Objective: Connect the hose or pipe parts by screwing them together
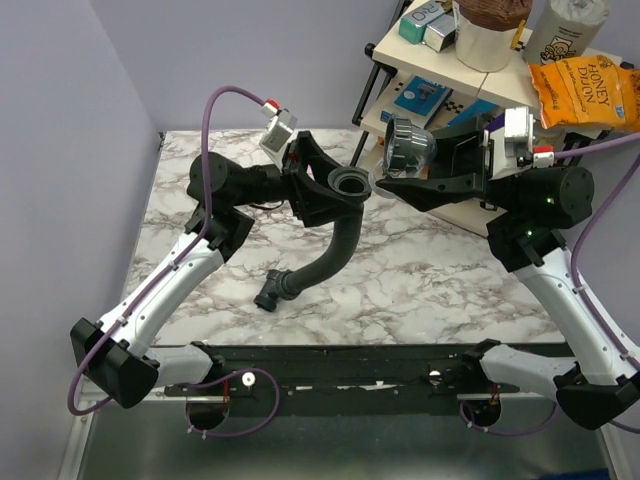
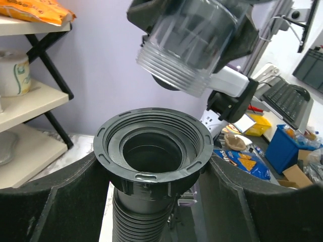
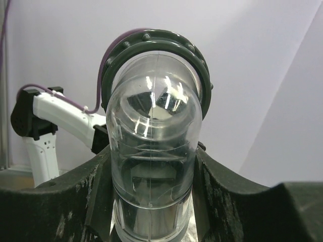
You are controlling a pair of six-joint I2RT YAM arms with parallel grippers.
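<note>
The grey corrugated hose (image 1: 335,250) rises from the marble counter to my left gripper (image 1: 322,190), which is shut on its threaded socket end (image 2: 149,179); the opening faces up. My right gripper (image 1: 435,185) is around a clear plastic tube fitting with a threaded rim (image 2: 174,70), held just right of and above the socket, apart from it. In the right wrist view the clear tube (image 3: 154,141) fills the space between the fingers.
A cream shelf rack (image 1: 480,85) with boxes, canisters and an orange bag (image 1: 580,90) stands at the back right. The marble counter (image 1: 420,290) is clear around the hose.
</note>
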